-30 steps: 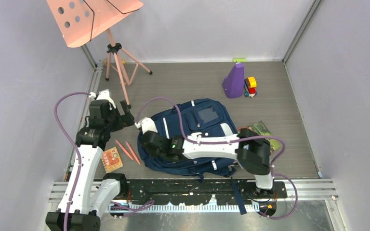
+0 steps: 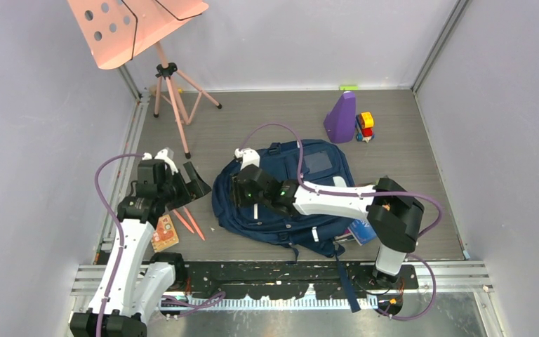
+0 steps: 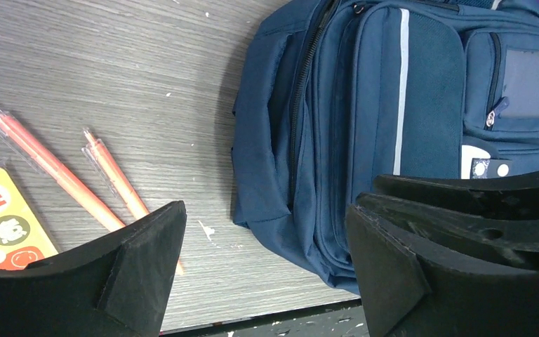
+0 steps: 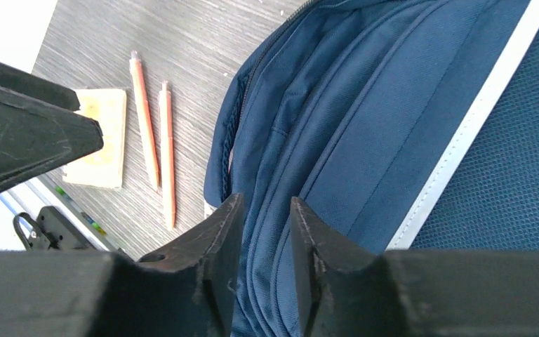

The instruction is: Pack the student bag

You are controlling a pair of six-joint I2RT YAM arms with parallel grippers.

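Observation:
A navy backpack (image 2: 302, 225) lies closed on the grey floor, its long zipper along the left edge (image 3: 302, 84). My right gripper hangs over the bag's left side, fingers slightly apart, nothing visibly between them. My left gripper is open just left of and above the bag; a dark part of the other gripper reaches into the left wrist view from the right. Two orange pens (image 2: 193, 223) and an orange booklet (image 2: 163, 234) lie left of the bag.
A blue book (image 2: 361, 232) lies by the bag's right side. A purple block (image 2: 340, 119) and a toy car (image 2: 365, 126) stand at the back right. A pink music stand (image 2: 177, 105) occupies the back left. Free floor lies behind the bag.
My right gripper has moved right and toward the back from its place a second ago; the bag's right part has shifted. My left gripper has moved right and toward the front.

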